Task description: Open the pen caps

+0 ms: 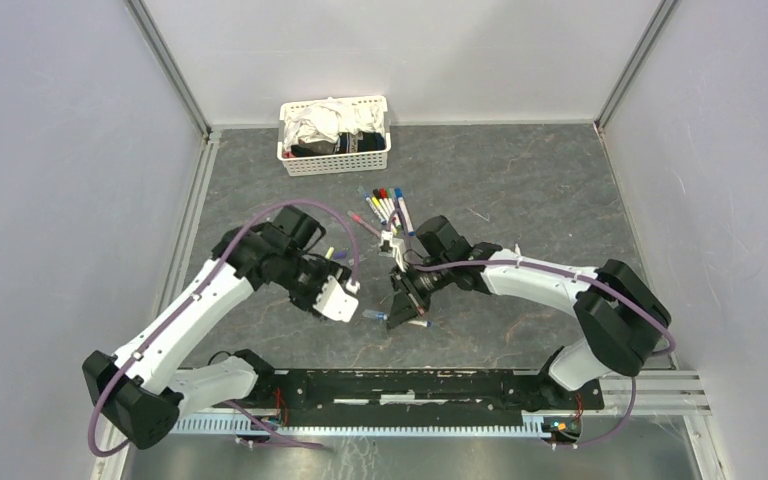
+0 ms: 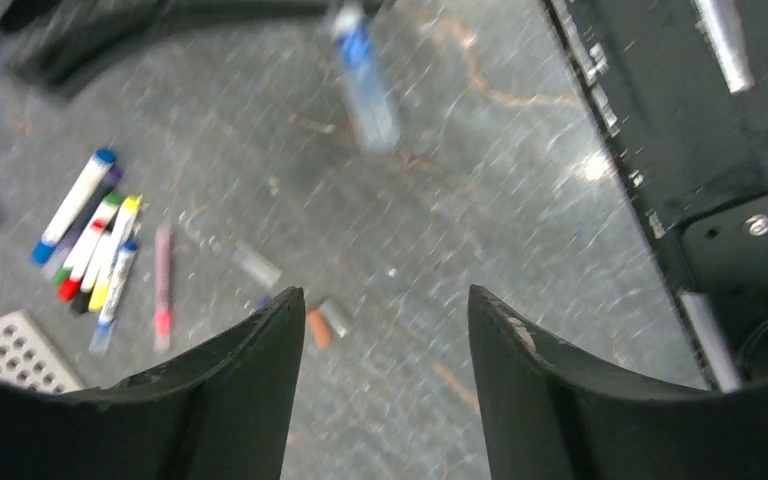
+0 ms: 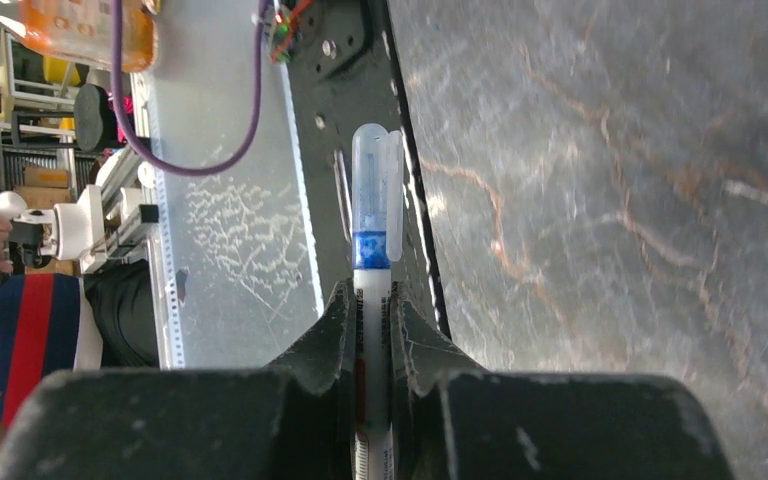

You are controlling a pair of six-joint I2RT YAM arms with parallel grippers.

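Observation:
My right gripper is shut on the white body of a blue-banded pen [image 3: 371, 310]. Its clear cap [image 3: 370, 185] with a side clip still sits on the pen's end, pointing away from the fingers. From above, this capped end [image 1: 374, 315] sticks out to the left of the right gripper [image 1: 402, 312]. My left gripper stands open, its fingers apart with only floor visible between them. In the left wrist view the held pen's blue band [image 2: 356, 48] appears blurred near the top.
Several markers [image 2: 90, 232] lie in a row near a pink pen [image 2: 163, 285]. A clear cap [image 2: 257, 265] and an orange piece [image 2: 318, 328] lie loose on the floor. A white basket [image 1: 335, 166] of cloth stands at the back; the floor at far right is bare.

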